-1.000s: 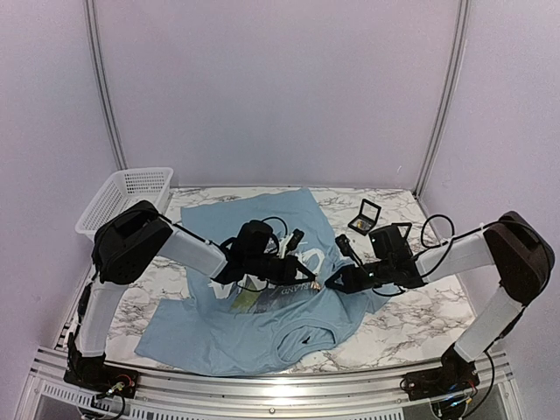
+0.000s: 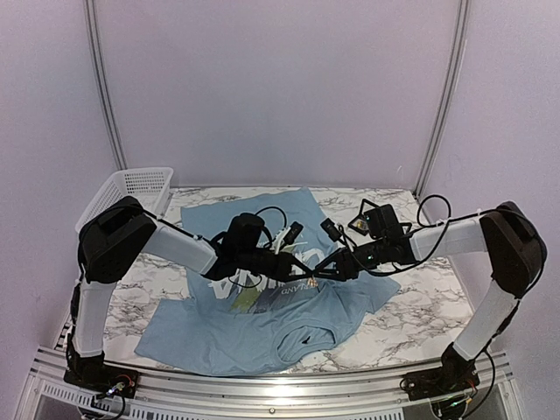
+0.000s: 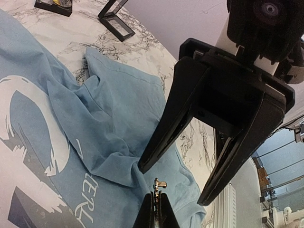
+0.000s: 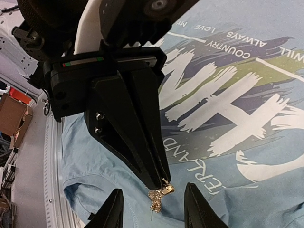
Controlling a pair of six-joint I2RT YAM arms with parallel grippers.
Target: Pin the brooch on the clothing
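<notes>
The light blue printed garment [image 2: 210,332] lies spread on the marble table. Above its print, my left gripper is shut on a small gold brooch, which shows sparkly in the right wrist view [image 4: 156,197] at the tips of that gripper's fingers. My right gripper stands open just beside the brooch, its fingers either side of it in the left wrist view, nearer the garment's right part.
A white basket [image 2: 131,188] sits at the back left. Small black open cases [image 3: 116,26] lie on the marble behind the right arm. Bare table shows at both sides and the front right.
My right gripper has risen and moved left, up to the brooch. My left gripper has shifted only slightly, still with the brooch at its tips.
</notes>
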